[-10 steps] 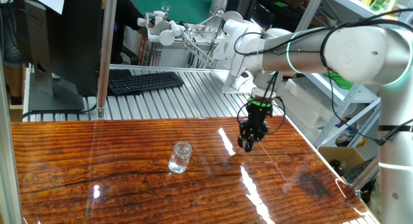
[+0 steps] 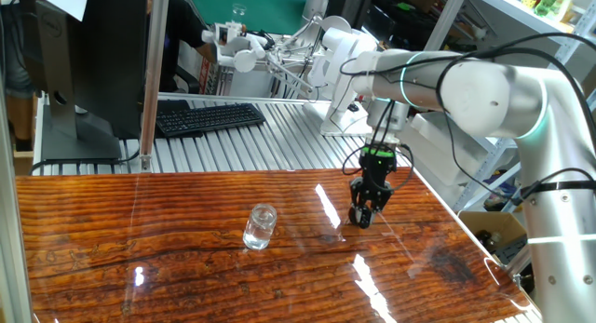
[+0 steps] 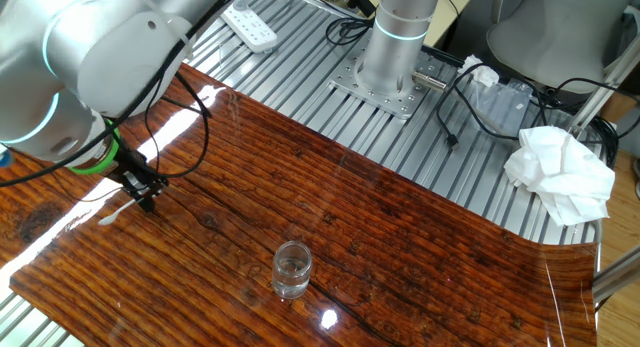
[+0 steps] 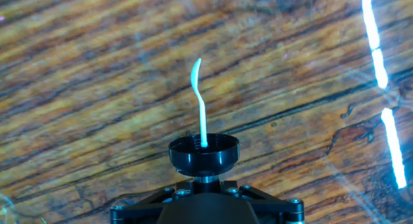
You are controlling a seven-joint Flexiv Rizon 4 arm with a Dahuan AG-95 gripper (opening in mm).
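Note:
A small pale spoon lies over the wood in the wrist view, its handle end meeting the black cup-shaped tip of my gripper. Its bowl end points away from the gripper. In exterior view 2 the spoon reaches out to the lower left of the gripper. Exterior view 1 has the gripper low at the table, right of the glass. Whether the fingers are open or clasp the handle cannot be made out. A clear glass, seemingly with clear liquid inside, stands upright and apart from the gripper.
The glossy wooden tabletop is largely bare, with bright reflections. Beyond it, a keyboard and a monitor sit on the slatted metal surface. White crumpled tissue or plastic and a power strip rest behind the table edge.
Over the last second my gripper has come lower and slightly to the right in exterior view 1, with the arm links shifting too. The glass has stayed in place.

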